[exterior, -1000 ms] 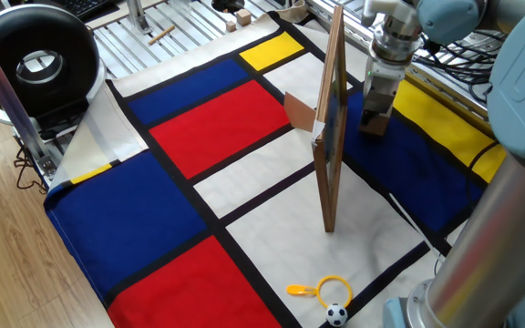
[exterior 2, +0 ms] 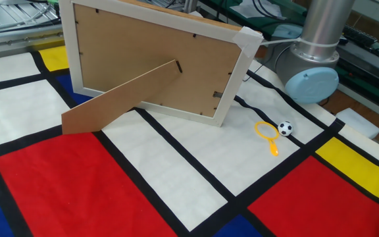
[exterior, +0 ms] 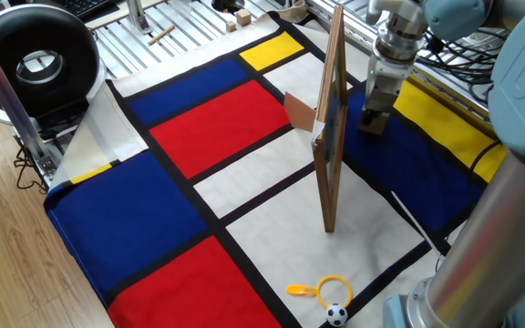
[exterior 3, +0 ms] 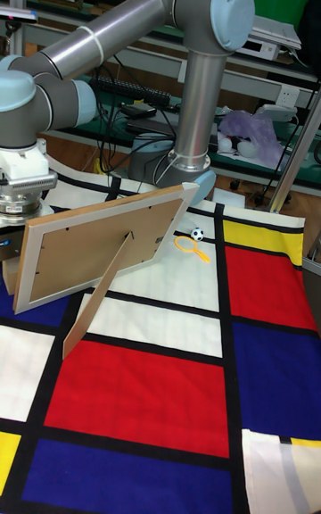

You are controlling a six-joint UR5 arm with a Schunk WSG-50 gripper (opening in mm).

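A picture frame (exterior 2: 150, 62) stands upright on the coloured cloth, propped by its brown back leg (exterior 2: 120, 99). In exterior view 1 it is seen nearly edge-on. Behind it, on the side away from the leg, my gripper (exterior: 373, 122) points down low over the blue patch. A small brown wooden block (exterior: 377, 127) is at its fingertips; whether the fingers grip it or only stand around it does not show. The frame hides the gripper in exterior view 2 and most of it in exterior view 3.
A yellow ring-shaped toy (exterior: 334, 279) with a handle lies beside a small football (exterior: 336, 315) on the white patch. Cables (exterior: 463, 68) hang behind the arm. A black round object (exterior: 39, 68) stands at the far left. The cloth's red and blue patches before the frame are clear.
The wrist and gripper have shifted only slightly. The picture frame, yellow toy and football stay where they were.
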